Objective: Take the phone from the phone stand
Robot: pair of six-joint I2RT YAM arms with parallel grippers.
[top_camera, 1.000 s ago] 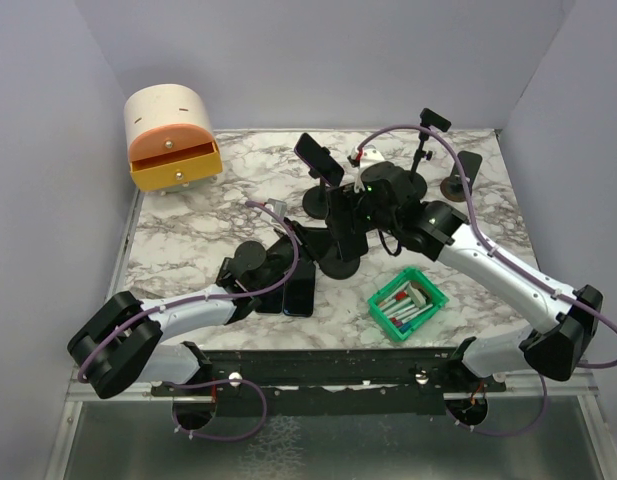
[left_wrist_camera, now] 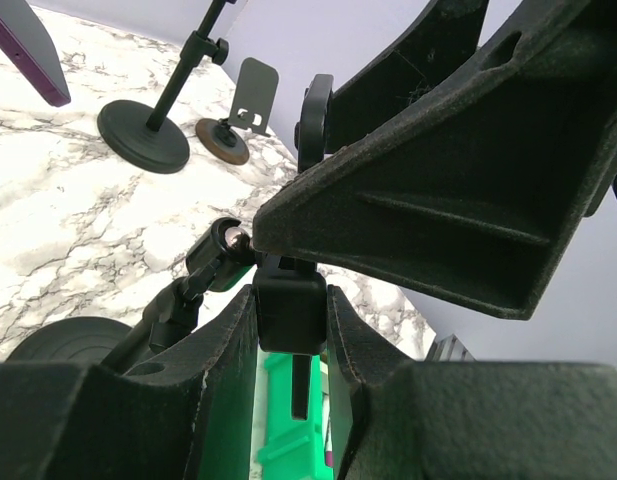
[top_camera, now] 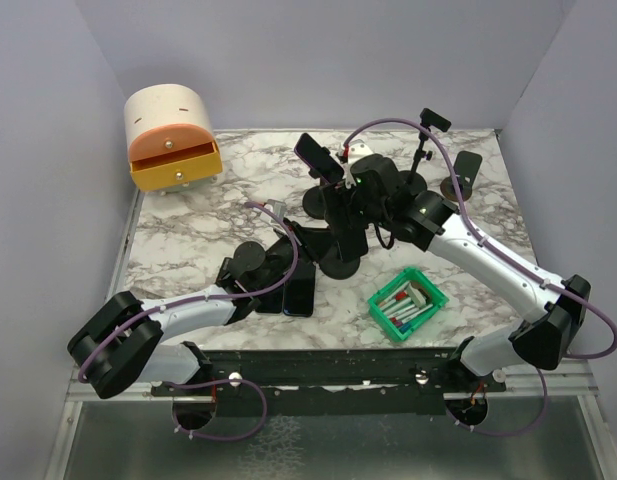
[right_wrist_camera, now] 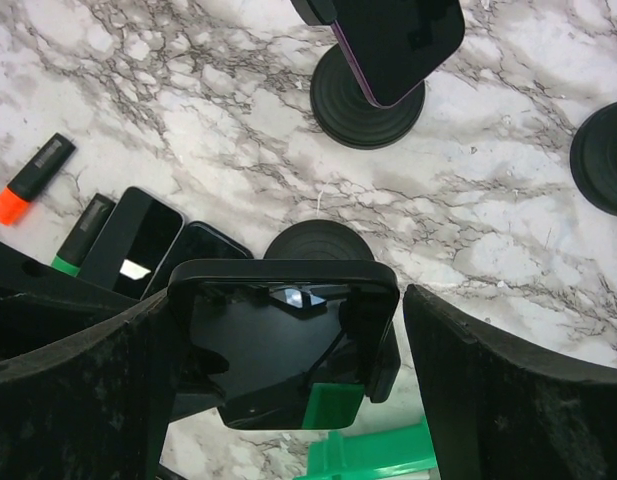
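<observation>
The dark glossy phone (top_camera: pixel 353 246) is upright in its stand, above a round black base (left_wrist_camera: pixel 73 340); in the left wrist view the phone (left_wrist_camera: pixel 313 120) shows edge-on. My left gripper is shut on the stand's black clamp head (left_wrist_camera: pixel 290 322), behind the phone. From the right, my right gripper stands open, one finger along each side edge of the phone (right_wrist_camera: pixel 273 345). Narrow gaps seem to show by its tips; contact is hard to judge. One big right finger (left_wrist_camera: pixel 408 200) fills much of the left wrist view.
A green tray (top_camera: pixel 443 300) of small items lies in front. Behind stands another phone on a stand (top_camera: pixel 318 158), with more stands (top_camera: pixel 468 168) at back right. Two flat phones (top_camera: pixel 300 292) lie near the left arm. An orange-fronted drawer box (top_camera: pixel 170 140) occupies the back left.
Over the last second my right gripper has shifted slightly left, further over the phone. The left arm, the phone and its stand look unmoved.
</observation>
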